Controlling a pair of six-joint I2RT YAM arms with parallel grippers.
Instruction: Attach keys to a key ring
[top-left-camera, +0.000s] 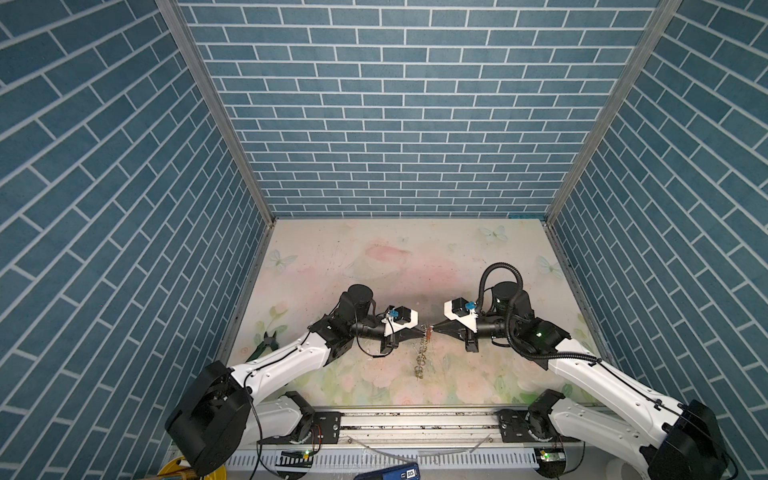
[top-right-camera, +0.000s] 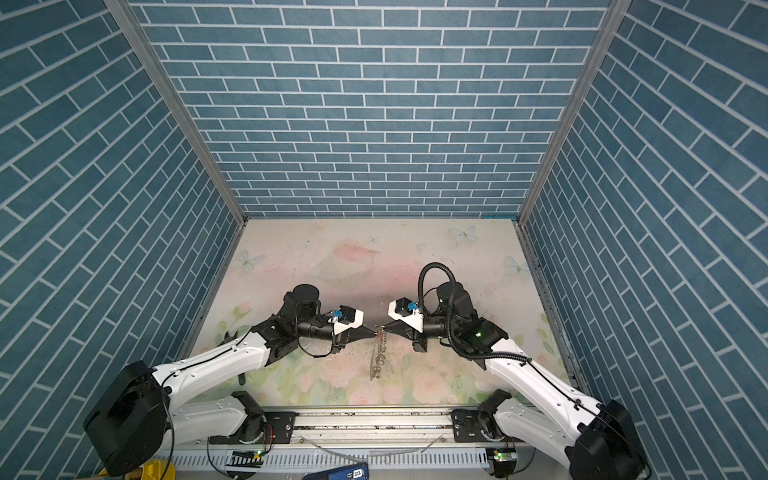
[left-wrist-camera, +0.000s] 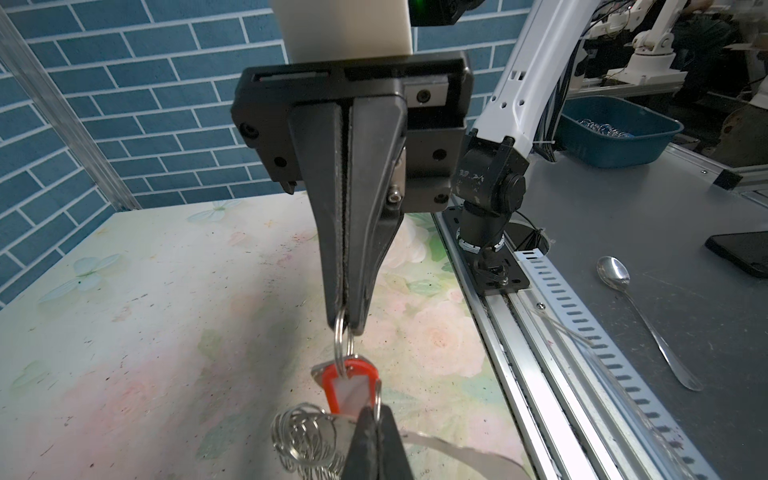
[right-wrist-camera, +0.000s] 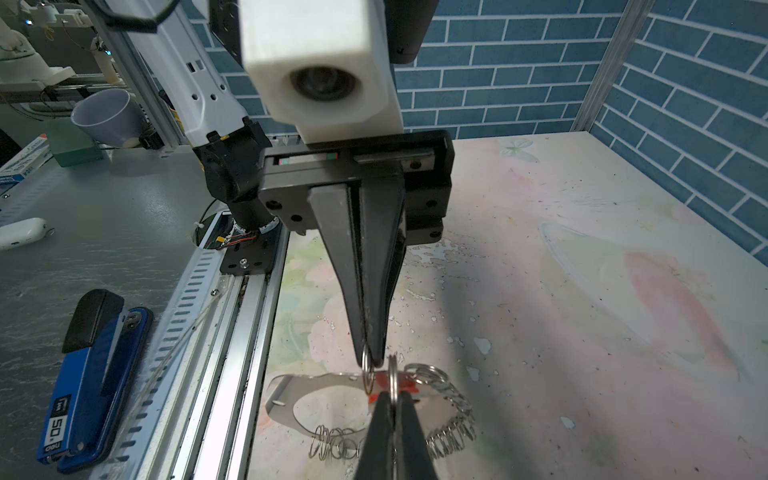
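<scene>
Tip to tip over the table, both grippers hang close together. My left gripper is shut on a thin metal ring (left-wrist-camera: 378, 392); a chain of coiled rings (top-left-camera: 420, 364) hangs below it. Facing it, my right gripper is shut on another thin ring (left-wrist-camera: 339, 348). Right below that ring is a red-rimmed tag (left-wrist-camera: 352, 388), close to the left fingertips. In the right wrist view, coils (right-wrist-camera: 456, 412) and a flat grey metal piece (right-wrist-camera: 308, 392) hang around the red part (right-wrist-camera: 404, 384). Whether the two rings are linked cannot be told.
Pliers (top-left-camera: 268, 344) lie at the left table edge. In front, beyond the metal rail (top-left-camera: 432, 413), are a blue stapler (right-wrist-camera: 92, 380) and a spoon (left-wrist-camera: 640, 312). The back of the floral tabletop (top-left-camera: 400, 248) is clear.
</scene>
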